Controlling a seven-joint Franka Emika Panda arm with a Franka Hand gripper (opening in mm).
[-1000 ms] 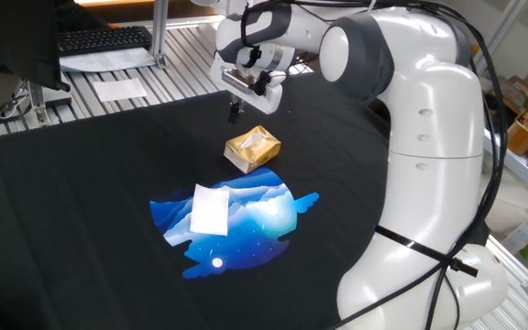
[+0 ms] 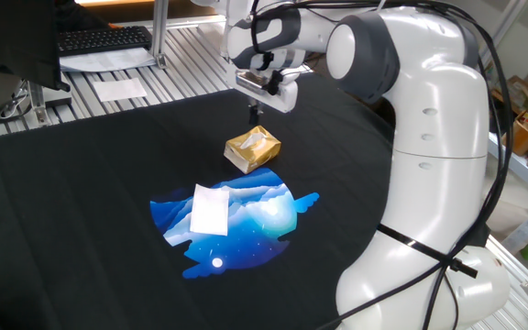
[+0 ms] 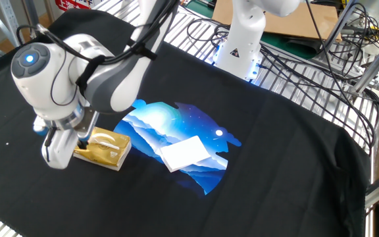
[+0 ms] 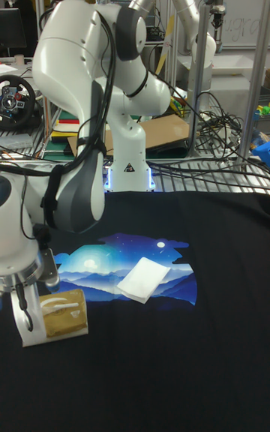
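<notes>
A gold tissue pack (image 2: 253,147) with a white tissue at its top opening lies on the black cloth. My gripper (image 2: 255,116) hangs just above the pack's far side in exterior view 1, its dark fingertips pointing down. In exterior view 2 the gripper (image 3: 82,144) overlaps one end of the pack (image 3: 108,150), and the arm hides part of it. Whether the fingers are apart or together is not clear. A white folded sheet (image 2: 210,211) rests flat on the blue mountain-and-moon picture (image 2: 255,247), separate from the pack.
Bare black cloth (image 2: 71,229) surrounds the picture and leaves wide free room. Beyond its far edge are a slatted metal surface (image 2: 191,69), a keyboard (image 2: 104,39) and a monitor (image 2: 12,46). Loose cables (image 3: 308,79) lie near the arm's base.
In exterior view 1 my gripper has shifted slightly right, from the far-left end of the tissue pack to over its far side. The pack, white sheet and picture have stayed put.
</notes>
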